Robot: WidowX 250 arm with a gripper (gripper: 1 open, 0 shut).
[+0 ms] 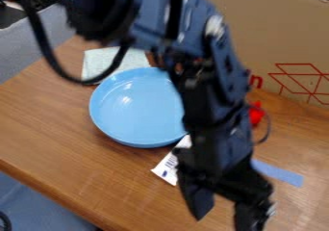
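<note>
My black gripper (226,204) is in the lower right of the camera view, blurred, with its fingers apart and pointing down toward the near part of the table. I see nothing held in it. A white tube with dark print (167,167) lies on the table to its left, partly hidden behind it. A light blue plate (126,110) sits behind the tube, its right side covered by my arm.
A cardboard panel (286,52) stands along the back, with a red object (256,114) before it. A pale cloth (103,60) lies behind the plate. Blue tape (280,174) is at right. The wooden table (52,119) is clear at left.
</note>
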